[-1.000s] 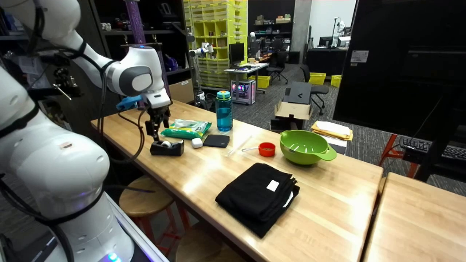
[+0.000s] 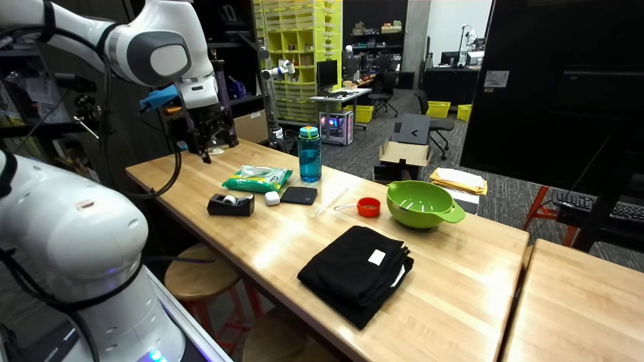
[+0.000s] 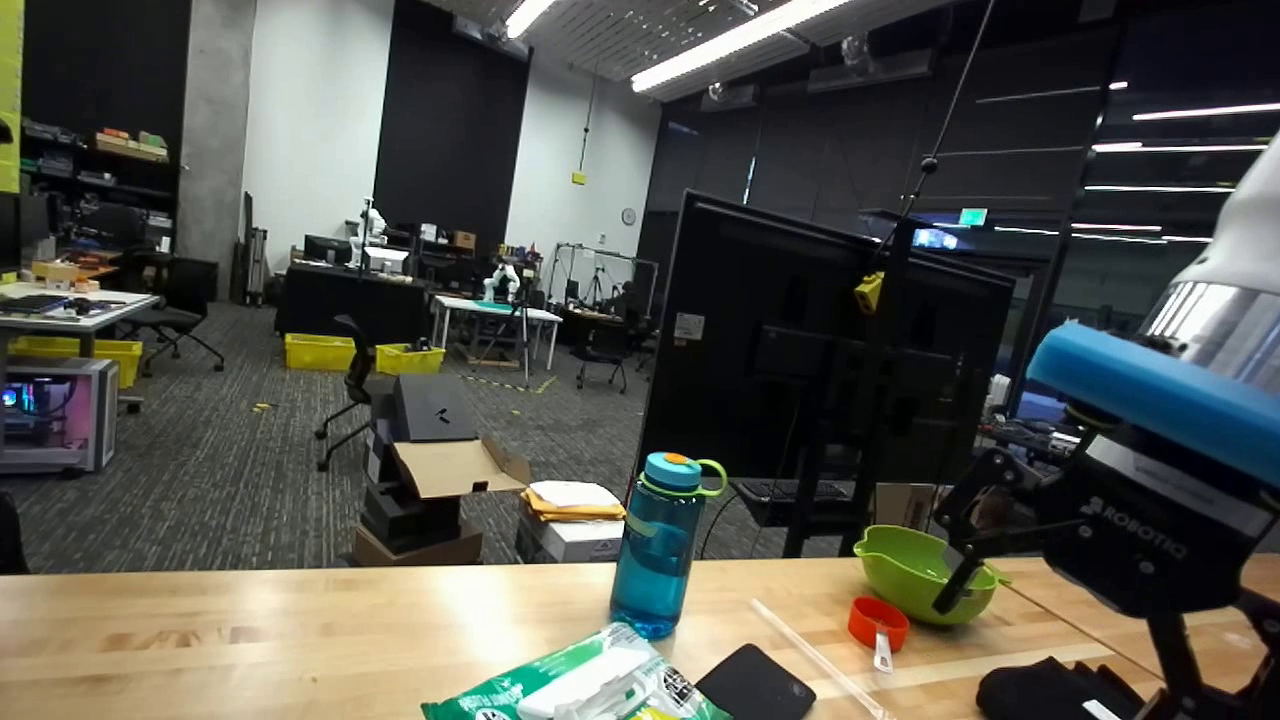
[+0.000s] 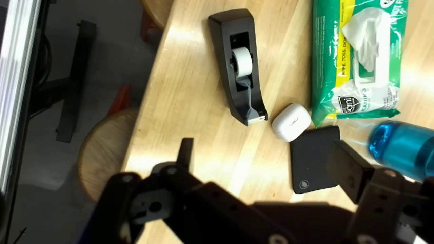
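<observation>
My gripper is open above the table, its two fingers wide apart with nothing between them. In exterior view 1 the gripper (image 2: 208,142) hangs over the far left part of the table, clear of the objects. A black tape dispenser (image 4: 243,69) with a white roll lies ahead of it in the wrist view. Near that are a white earbud case (image 4: 291,122), a black flat wallet-like pad (image 4: 313,156), a green wipes pack (image 4: 360,57) and a blue bottle (image 4: 402,148). One finger covers the pad's right edge.
Farther along stand a red measuring cup (image 2: 368,207), a clear straw-like stick (image 2: 330,201) and a green colander bowl (image 2: 421,204). A folded black cloth (image 2: 359,271) lies near the front edge. Stools (image 2: 202,271) stand below. The table's right end is bare.
The arm has lifted and drawn back up and to the left in exterior view 1, away from the tape dispenser. The table objects appear unmoved.
</observation>
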